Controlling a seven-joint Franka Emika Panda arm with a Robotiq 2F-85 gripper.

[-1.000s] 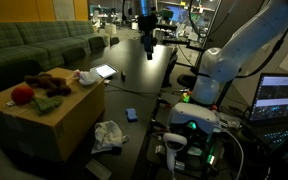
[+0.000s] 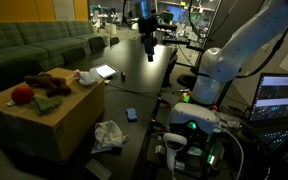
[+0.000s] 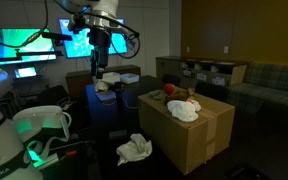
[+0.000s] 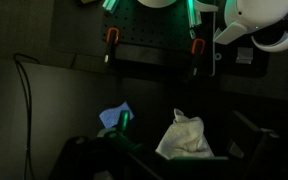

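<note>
My gripper [image 2: 149, 44] hangs high above the dark table, pointing down; it also shows in exterior view 2 [image 3: 100, 72]. In the wrist view its dark fingers look spread apart, with nothing visible held between them. Below lies a crumpled white cloth [image 4: 186, 138], seen on the table in exterior view 1 [image 2: 109, 135] and exterior view 2 [image 3: 135, 149]. A small blue item [image 4: 114, 114] rests near that cloth, clear of it. The gripper touches neither.
A cardboard box [image 3: 189, 145] stands beside the cloth. On it are a red ball [image 2: 22, 94], a green soft item [image 2: 46, 103], a brown plush [image 2: 50, 84] and another white cloth [image 3: 183, 110]. A black cable [image 4: 27, 95] runs along one side. Dark table around the blue item is clear.
</note>
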